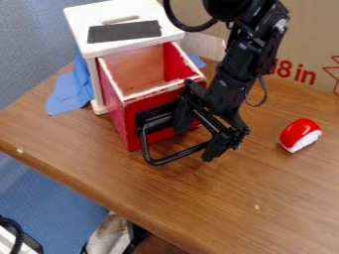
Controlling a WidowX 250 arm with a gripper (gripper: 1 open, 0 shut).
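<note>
A red open-topped drawer [139, 69] with white edges is pulled out of a white cabinet on the wooden table, a black frame-shaped handle [172, 155] at its front. My black gripper [185, 119] is low at the drawer's front right, beside that handle; its fingertips are hard to make out against the dark handle, so its grip cannot be told. A red and white mouse-like object [299, 135] lies on the table to the right.
The white cabinet [111, 18] with a dark panel stands behind the red drawer. A blue cloth [69, 91] lies to its left. The front of the table [212, 208] is clear. Cardboard is at the back right.
</note>
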